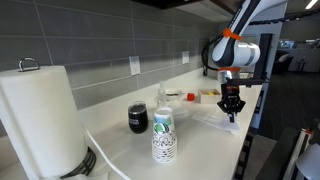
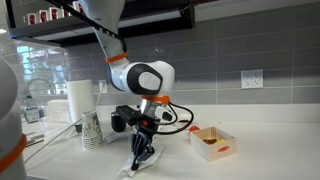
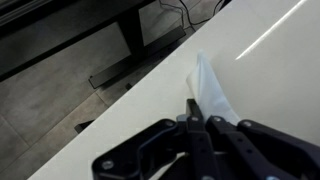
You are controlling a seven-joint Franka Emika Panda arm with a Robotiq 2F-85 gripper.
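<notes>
A white cloth or paper sheet (image 3: 208, 90) lies crumpled on the white counter near its edge. Right over it, pointing down, is my gripper, its black fingers together. The sheet (image 2: 136, 163) meets the fingertips in exterior view 2, and in the wrist view it spreads out from just beyond them. Whether a fold is pinched between the fingers is hidden. Exterior view 1 has the gripper (image 1: 232, 117) low at the counter's right side, above the pale sheet.
A paper towel roll (image 1: 43, 120), a stack of cups (image 1: 164, 140) and a dark tumbler (image 1: 138, 117) stand along the counter. An open box (image 2: 211, 146) with small items is beside the arm. The counter's edge drops to the floor close to the gripper.
</notes>
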